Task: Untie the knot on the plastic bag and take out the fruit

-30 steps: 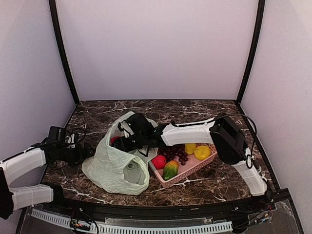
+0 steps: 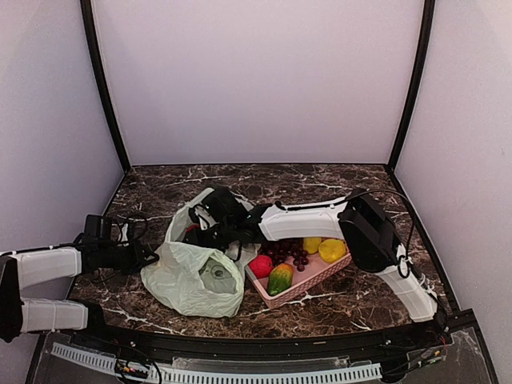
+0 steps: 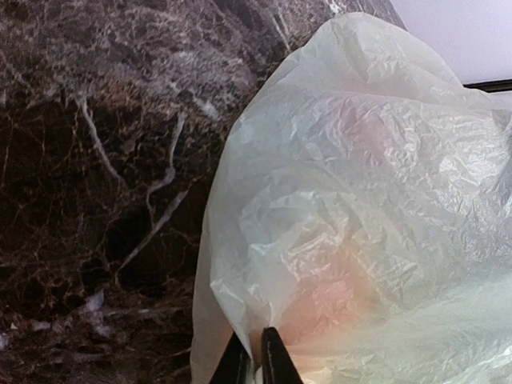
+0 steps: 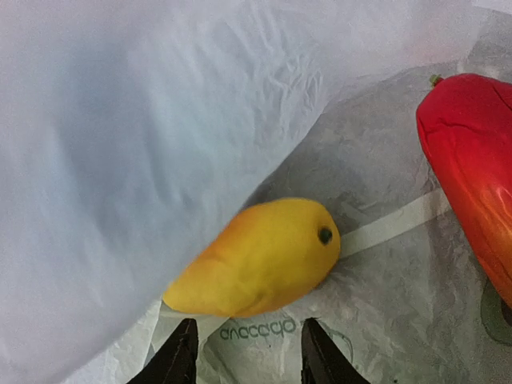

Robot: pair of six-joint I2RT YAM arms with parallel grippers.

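The whitish plastic bag (image 2: 180, 280) lies untied with a wide mouth, left of the middle of the table. At its left edge my left gripper is shut, with a thin fold of the bag's plastic between its fingertips. Inside the bag reaches my right gripper, its fingers apart and only the printed bag floor showing between them. Just beyond those fingers lies a yellow mango (image 4: 264, 256). A long red fruit (image 4: 472, 172) rests to the right in the right wrist view. Draped plastic hides part of the mango.
Right of the bag stands a pink basket (image 2: 276, 303) holding a red fruit (image 2: 260, 266), a green-orange papaya (image 2: 280, 279), dark grapes (image 2: 288, 254) and yellow fruit (image 2: 331, 250). My right arm crosses above it. The back of the marble table (image 2: 320, 180) is clear.
My left gripper has moved slightly right and toward the table's front edge. The bag's left side has shifted a little rightward. My right arm has barely moved.
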